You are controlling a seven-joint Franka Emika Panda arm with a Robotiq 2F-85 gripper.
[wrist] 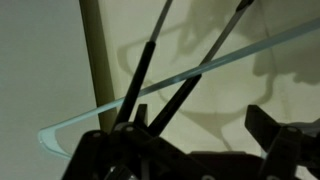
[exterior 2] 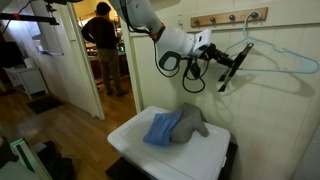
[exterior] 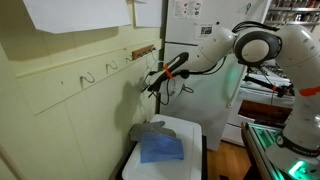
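My gripper (exterior 2: 230, 72) is at the pale wall, under the wooden hook rack (exterior 2: 230, 18). A light blue hanger (exterior 2: 285, 52) hangs from the rack's right end, beside and partly behind the gripper. In the wrist view the fingers are open, with a dark finger (wrist: 262, 126) on the right. The hanger's bar (wrist: 240, 52) slants across that view. Two dark rods (wrist: 186, 92) with thin grey ends cross the bar near the left finger; I cannot tell whether anything touches. In exterior view 1 the gripper (exterior: 152, 88) looks small against the wall.
Below stands a white-topped table (exterior 2: 190, 155) with a blue cloth (exterior 2: 163, 128) and a grey cloth (exterior 2: 189, 120) on it. More wall hooks (exterior: 88, 76) run along the wall. A white fridge (exterior: 215, 85) stands behind the arm. A person (exterior 2: 101, 45) is in the doorway.
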